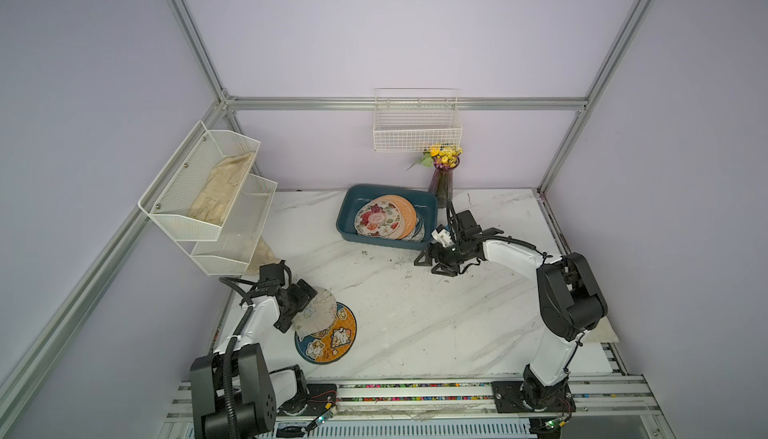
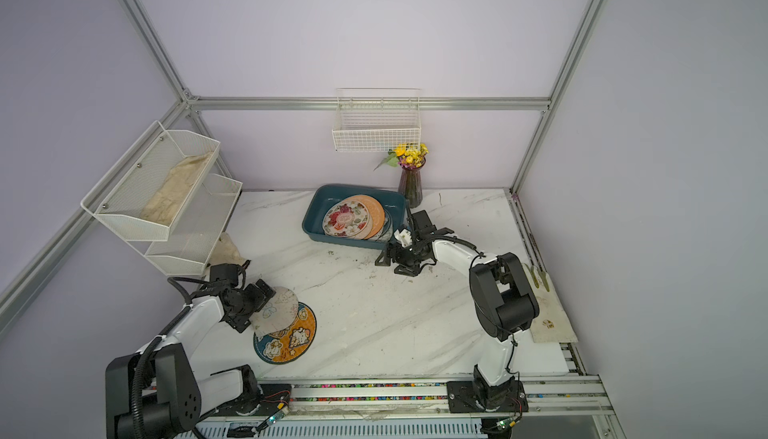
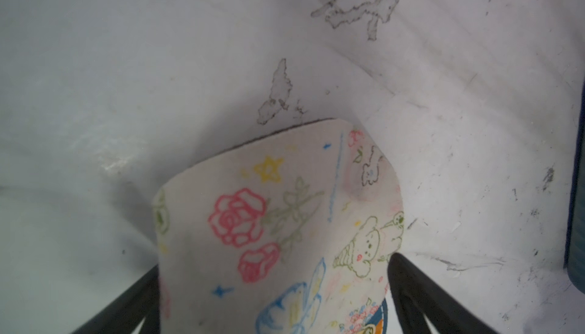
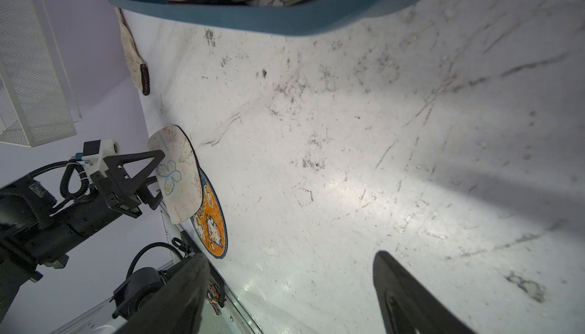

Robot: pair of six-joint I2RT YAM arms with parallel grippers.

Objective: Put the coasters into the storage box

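A pale coaster with line drawings lies partly over an orange-and-blue coaster at the table's front left. My left gripper is open over the pale coaster's left part, its blurred fingers either side of it in the left wrist view. The teal storage box at the back centre holds several coasters, pink, floral and orange. My right gripper hangs just in front of the box's right part, fingers apart, with nothing visible between them.
A flower vase stands behind the box's right end. White wire shelves are at the left, with a beige cloth beneath. A wire basket hangs on the back wall. The table's middle is clear.
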